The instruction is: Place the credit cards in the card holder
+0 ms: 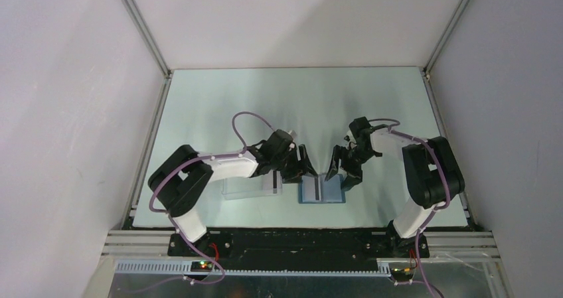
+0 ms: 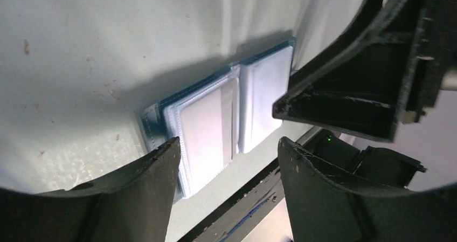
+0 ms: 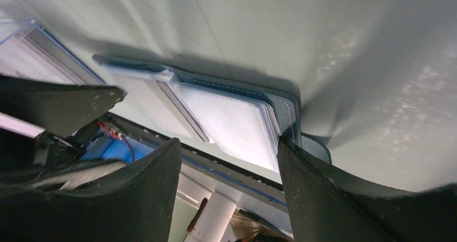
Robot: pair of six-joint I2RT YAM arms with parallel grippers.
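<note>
The blue card holder [image 1: 344, 195] lies spread open at the front of the table. White pockets or cards fill both halves, and a dark-striped white card [image 1: 309, 189] shows on its left half. Over the holder's back left corner, my left gripper stands open, its fingers apart above that half. My right gripper is partly open at the opposite side. One of its fingers [image 3: 302, 164] appears to touch the holder's right edge, beside the stack of white card-like layers [image 3: 232, 121]. Neither gripper has anything clamped between its fingers.
A clear tray [image 1: 249, 195] lies left of the holder, partly under the left arm, with a striped card [image 1: 275, 182] at its right end. Both grippers are close together over the holder. The back of the table is bare.
</note>
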